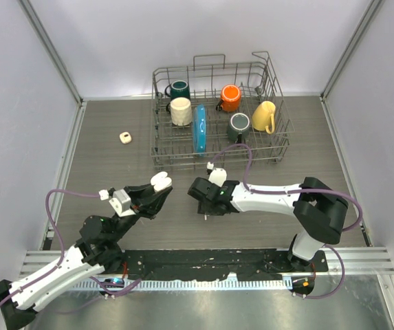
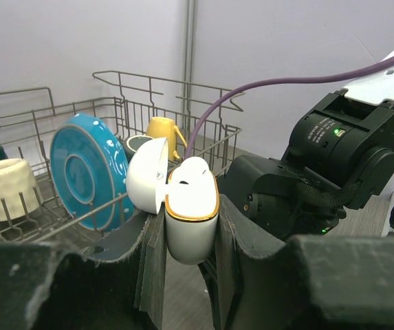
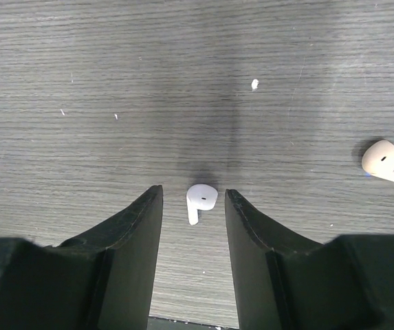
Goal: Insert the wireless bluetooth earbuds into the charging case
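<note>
My left gripper is shut on the white charging case (image 2: 191, 227), held upright with its lid open; in the top view the case (image 1: 161, 181) is at centre-left. A small white earbud (image 3: 201, 198) lies on the table, just beyond and between the fingertips of my right gripper, which is open and points down at it. A second, larger-looking pale earbud (image 3: 387, 163) lies at the right of the right wrist view. The top view mostly hides these buds under the right arm.
A wire dish rack (image 1: 157, 137) with mugs and a blue plate (image 2: 86, 172) stands at the back. A small pale object (image 1: 125, 137) lies left of it. The table (image 1: 100, 165) is clear around that object and in front of the rack.
</note>
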